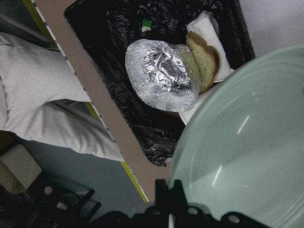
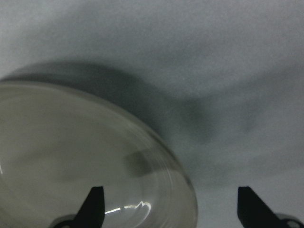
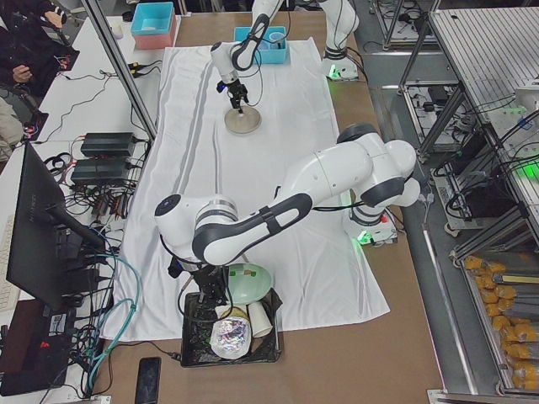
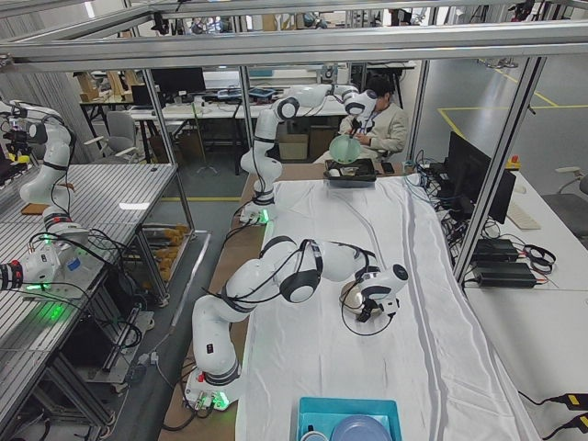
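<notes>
A pale green plate (image 3: 251,278) (image 4: 344,147) (image 1: 242,147) hangs tilted over the bin's edge, my left gripper shut on its rim. Below is the black-lined bin (image 3: 194,345) (image 1: 123,109), holding crumpled foil (image 3: 230,339) (image 1: 159,73), a bread slice (image 1: 205,61) and white paper or cups. My right gripper (image 3: 237,103) is open at the rim of a beige plate (image 3: 242,123) (image 2: 76,156) lying on the white cloth, its fingers either side of the rim.
A blue bin (image 3: 274,55) (image 4: 312,409) with a blue plate and a cup stands at the far end. The middle of the cloth is clear. A monitor (image 3: 42,236) and cables line the side; a phone (image 3: 147,379) lies beside the black bin.
</notes>
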